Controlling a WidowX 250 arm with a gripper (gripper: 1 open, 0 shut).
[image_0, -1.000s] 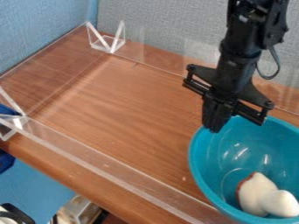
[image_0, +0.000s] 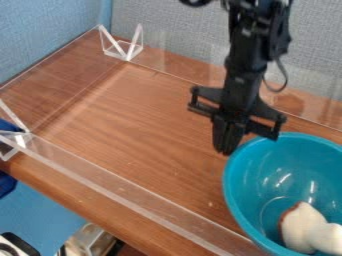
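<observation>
My black gripper (image_0: 227, 135) hangs at the upper middle of the camera view, shut, with nothing seen between its fingers, just beside the upper left rim of a large teal bowl (image_0: 241, 190) at the right. A white object with a brown edge (image_0: 310, 230), rounded in shape, lies inside the bowl at the lower right.
The wooden table (image_0: 120, 120) is clear across the left and middle. Transparent walls edge it, with clear brackets (image_0: 120, 50) at the back left. Dark blue items (image_0: 7, 180) sit off the table's left edge.
About a second ago my gripper was further right over the bowl; now it is beside the rim. The bowl and white object have shifted slightly to the right.
</observation>
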